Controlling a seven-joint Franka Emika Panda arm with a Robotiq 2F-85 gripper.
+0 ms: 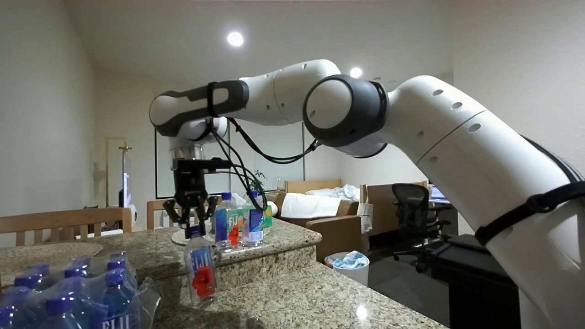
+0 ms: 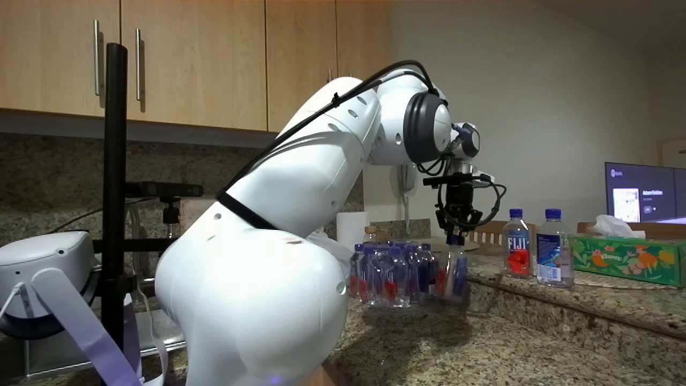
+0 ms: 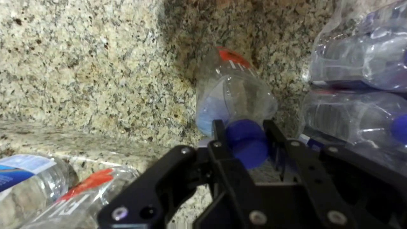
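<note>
Gripped by its blue cap, a clear Fiji bottle point(image 1: 201, 268) with a red flower on its label hangs slightly tilted. My gripper point(image 1: 193, 225) is shut on that cap. The wrist view shows the bottle's cap point(image 3: 247, 143) between the two black fingers, with the bottle body point(image 3: 240, 91) over the lower granite counter. Whether its base touches the counter, I cannot tell. Beside it stands a plastic-wrapped pack of blue-capped bottles point(image 2: 389, 276). Two more Fiji bottles point(image 2: 517, 247) point(image 2: 554, 251) stand upright on the raised ledge.
A granite step point(image 2: 579, 315) separates the raised ledge from the lower counter point(image 1: 285, 299). On the ledge lies a green tissue box point(image 2: 630, 258). The lower counter's front stretch is clear. A white bin point(image 1: 351, 268) stands on the floor beyond the counter.
</note>
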